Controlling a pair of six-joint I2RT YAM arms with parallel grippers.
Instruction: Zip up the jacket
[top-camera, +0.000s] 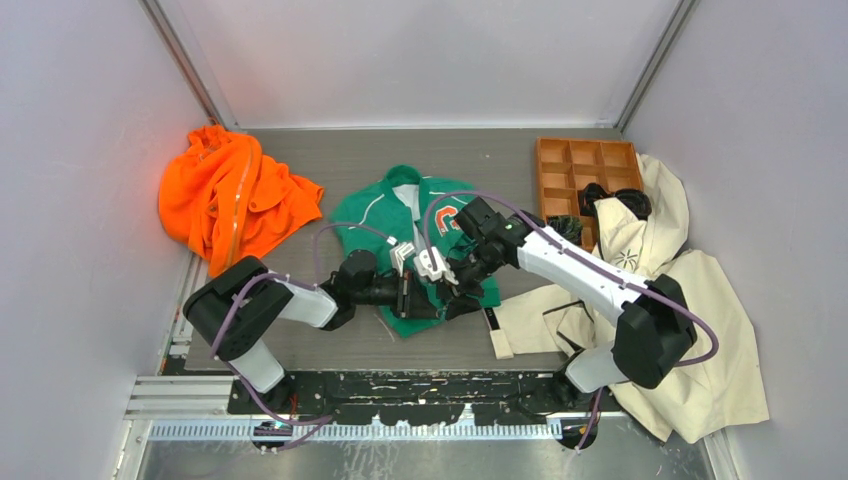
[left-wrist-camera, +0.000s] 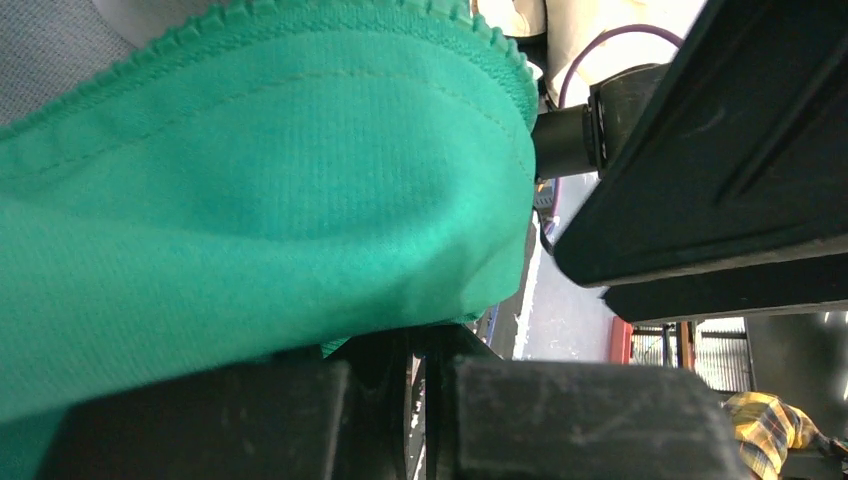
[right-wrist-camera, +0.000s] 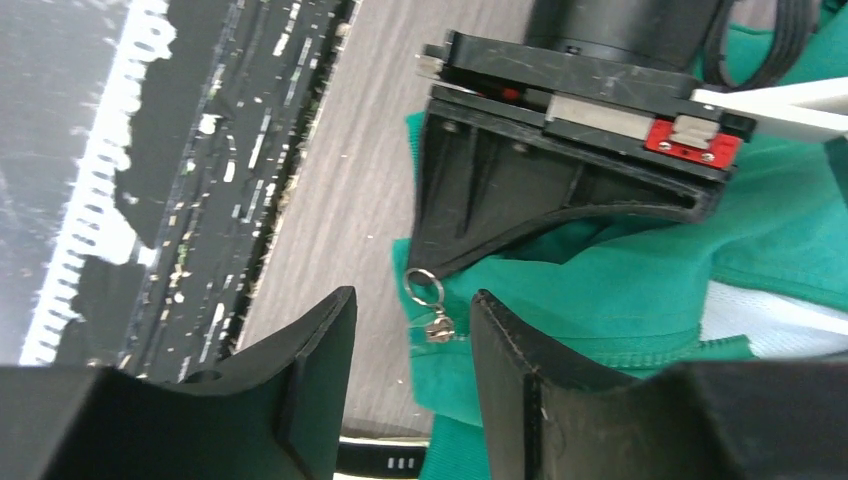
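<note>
The green jacket (top-camera: 390, 205) lies spread on the table, collar at the back. My left gripper (top-camera: 425, 310) is at its front hem; in the left wrist view its fingers (left-wrist-camera: 560, 420) are shut under a green fold with a zipper edge (left-wrist-camera: 300, 20), and whether cloth is between them is hidden. My right gripper is open, fingertips either side of a metal zipper pull with ring (right-wrist-camera: 438, 325) on the hem, just beside the left gripper's black body (right-wrist-camera: 540, 180).
An orange garment (top-camera: 225, 190) lies at left. A wooden compartment tray (top-camera: 570, 155) sits at back right, and cream cloth bags (top-camera: 720, 340) cover the right side. The front edge (right-wrist-camera: 250, 280) is close to the grippers.
</note>
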